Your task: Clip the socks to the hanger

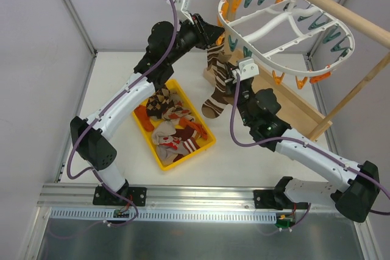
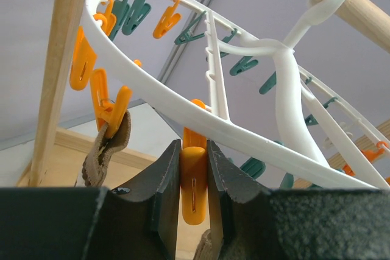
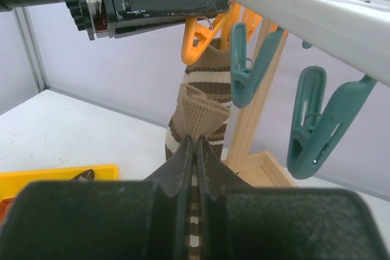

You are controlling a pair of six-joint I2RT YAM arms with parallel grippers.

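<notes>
A round white hanger (image 1: 274,61) carries orange and green clips around its rim. My left gripper is shut on an orange clip at the near-left rim, holding it by its sides with its lower ends closed, as the right wrist view shows. One brown striped sock (image 3: 213,80) hangs from a neighbouring orange clip. My right gripper is shut on the cuff of a second striped sock (image 3: 204,111), which dangles below. That cuff sits beneath the closed orange clip (image 3: 196,44), apart from it and in front of the hanging sock.
A yellow bin (image 1: 201,147) with several socks lies on the white table at the left. Green clips (image 3: 247,77) hang close to the right of the held cuff. A wooden post (image 2: 58,77) and base (image 1: 286,101) support the hanger.
</notes>
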